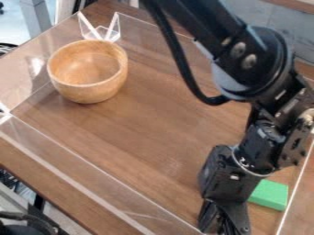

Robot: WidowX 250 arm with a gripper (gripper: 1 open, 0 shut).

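My gripper [227,213] is low at the bottom right, down near the wooden table's surface; its fingertips are dark and crowded, so what lies between them cannot be made out. A green block [270,194] lies just right of it, partly hidden behind it. A wooden bowl [88,73] sits at the upper left of the table.
The middle of the table [135,138] is clear between the bowl and the gripper. The table's left edge, with dark hardware beyond it, runs along the lower left. A grey wall stands at the back right, and the arm covers much of the right side.
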